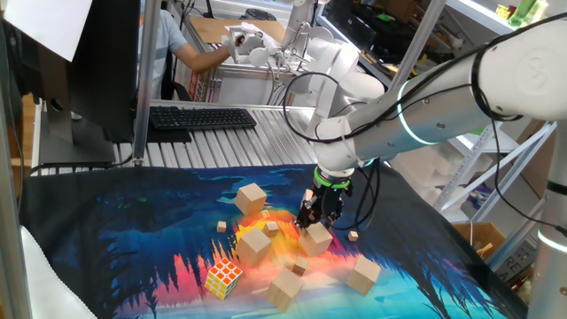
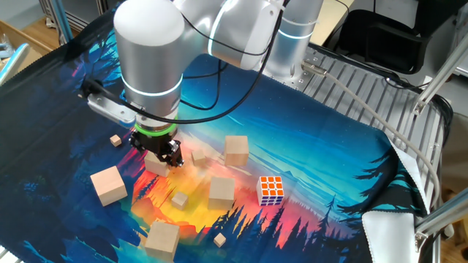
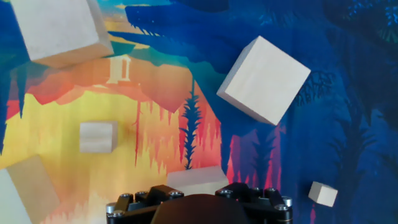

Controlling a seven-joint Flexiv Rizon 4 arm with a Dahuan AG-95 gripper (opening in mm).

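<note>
A large wooden cube point(image 1: 316, 239) lies on the colourful cloth, right by my gripper point(image 1: 312, 218). From the wrist, the top of this cube point(image 3: 198, 178) shows between and just past the spread fingers, its lower part hidden by the gripper. The fingers look open, and the cube rests on the cloth. In the second exterior view the gripper point(image 2: 174, 155) points down over the cube point(image 2: 155, 165) and partly covers it. A Rubik's cube point(image 1: 222, 277) with orange and white on top sits farther off at the left front.
Other large wooden cubes point(image 2: 109, 185) stand spread around, including one point(image 2: 236, 150) near the middle. Several small cubes point(image 2: 180, 200) lie between them. A keyboard point(image 1: 202, 118) sits on the slatted table behind. The cloth's left side is otherwise bare.
</note>
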